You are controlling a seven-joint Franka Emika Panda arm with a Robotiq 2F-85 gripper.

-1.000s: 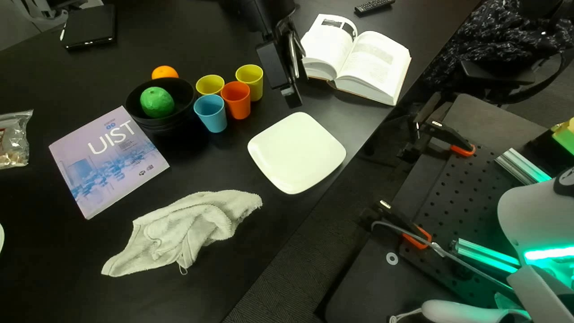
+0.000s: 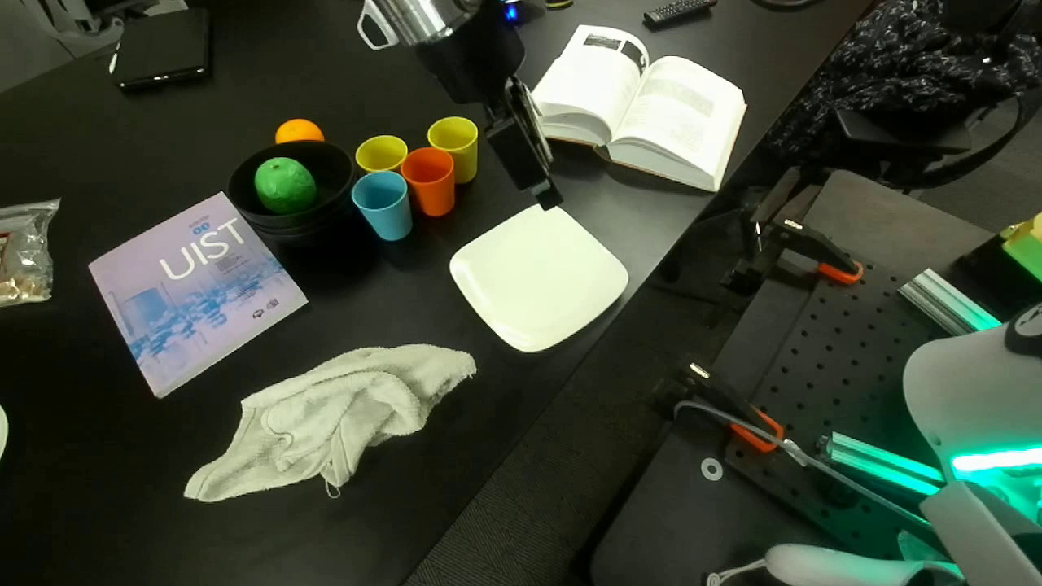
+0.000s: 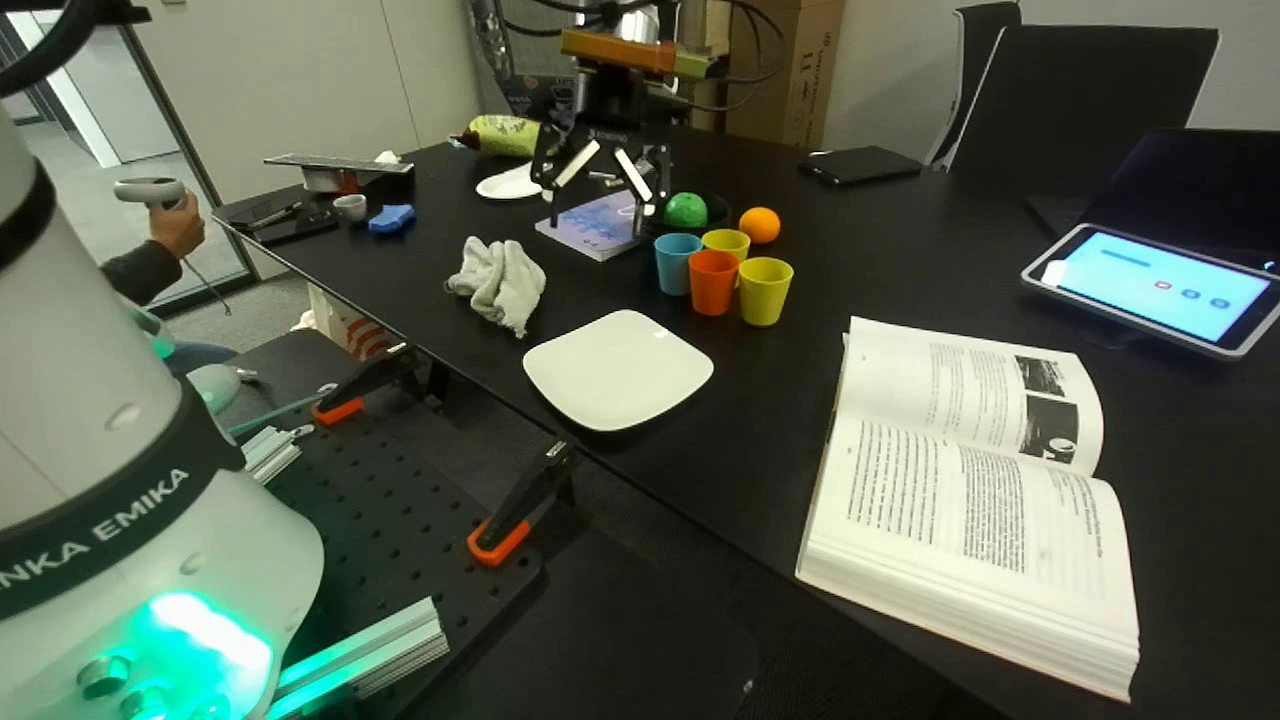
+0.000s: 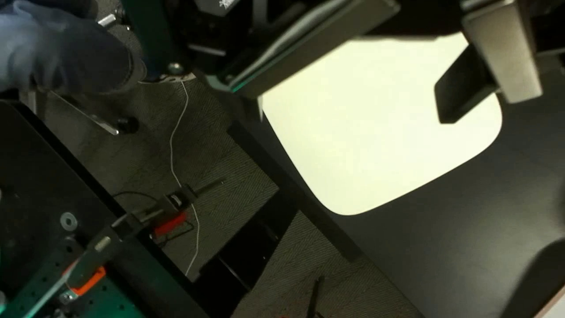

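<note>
My gripper [image 3: 597,223] hangs above the table with its two fingers spread apart and nothing between them. Seen from the wrist, the square white plate [image 4: 371,143] lies below the open fingers, and the gripper hides part of it. The plate [image 2: 539,278] rests flat and empty near the table edge. In exterior view 1 a fingertip [image 2: 549,198] overlaps the plate's far corner. A crumpled white towel [image 2: 342,420] lies to the left of the plate. Blue [image 2: 383,206], orange [image 2: 430,181] and two yellow cups [image 2: 455,148] stand upright in a cluster.
A black bowl [image 2: 337,171] holds a green fruit [image 2: 285,185]; an orange [image 3: 759,224] sits beside it. The UIST book [image 2: 195,293] lies flat, and an open book [image 3: 972,480] is near the edge. Bare tabletop separates towel and plate.
In exterior view 1 the arm has shifted and turned, and its fingertip now sits slightly lower and to the right, over the plate's corner. The plate, towel and cups have stayed put.
</note>
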